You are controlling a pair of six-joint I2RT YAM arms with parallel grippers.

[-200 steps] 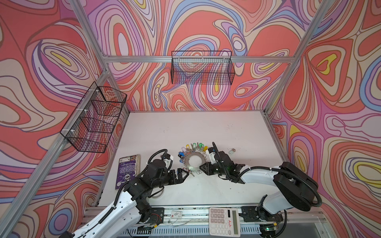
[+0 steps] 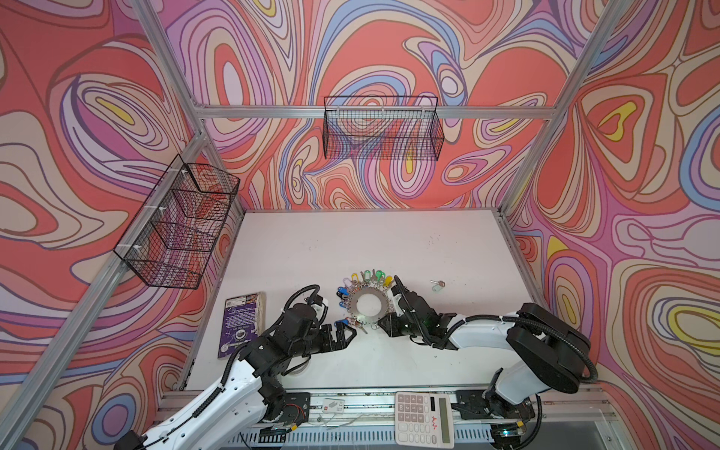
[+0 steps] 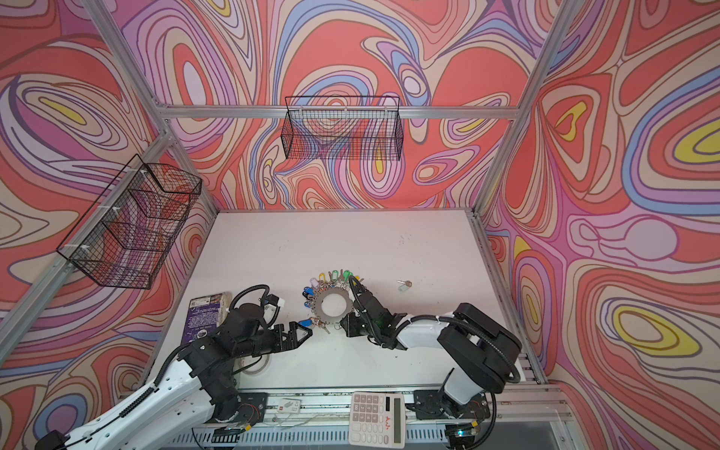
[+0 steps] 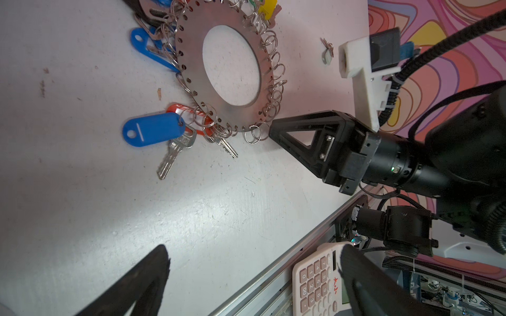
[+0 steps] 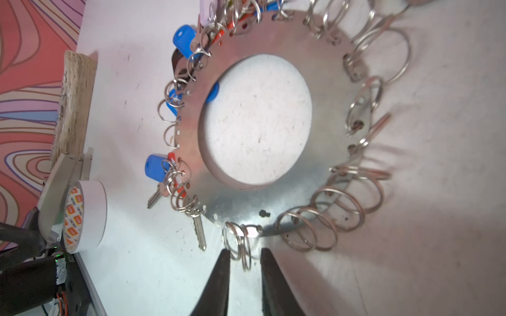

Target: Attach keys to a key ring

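A flat metal ring plate [image 5: 326, 105] lies on the table with several small split rings along its edge. Tagged keys hang from part of it, including a blue tag [image 4: 152, 129] with a key [image 4: 169, 159]. In the right wrist view, a small cluster of split rings [image 5: 241, 247] hangs from the near edge, just at the gap between the fingertips of my right gripper. Those fingers stand part open, with space on both sides of the rings. My left gripper is wide open and empty, above bare table at the plate's near left.
A loose key with a pale green tag [image 2: 438, 286] lies right of the plate. A purple book [image 2: 241, 324] rests at the table's left. Beyond the front edge sits a pink calculator [image 2: 423, 419]. The back of the table is clear.
My right arm has shifted slightly left and toward the table's front, its gripper staying beside the plate's near right edge. The left arm has barely moved; the plate appears still.
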